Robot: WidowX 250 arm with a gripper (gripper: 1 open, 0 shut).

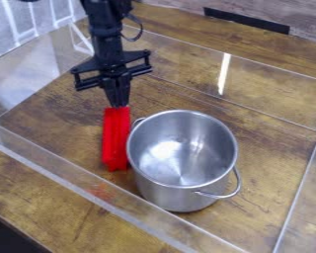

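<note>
The black gripper (118, 99) hangs at the top centre-left, its fingers pointing down just above the far end of a red elongated object (116, 138) on the wooden surface. Whether the fingers touch or hold it is unclear. A large steel pot (181, 158) with side handles stands right beside the red object, to its right.
The wooden surface (260, 109) is clear behind and right of the pot. Transparent low walls border the area at left and front. A thin white strip (224, 71) shows at the back.
</note>
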